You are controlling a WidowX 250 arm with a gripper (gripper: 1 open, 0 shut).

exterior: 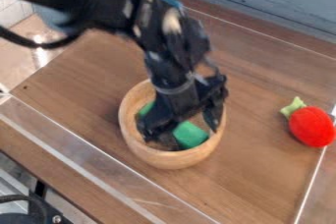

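A round light wooden bowl [174, 157] sits on the wooden counter with a green block [190, 134] inside it. The black gripper [168, 130], blurred by motion, is down inside the bowl over the green block, covering much of it. Whether its fingers grip the block is unclear.
A red strawberry-like toy [309, 126] with green leaves lies to the right of the bowl. The counter [73, 95] is bare to the left. A blue-grey wall [262, 7] runs along the back, and a metal edge borders the front left.
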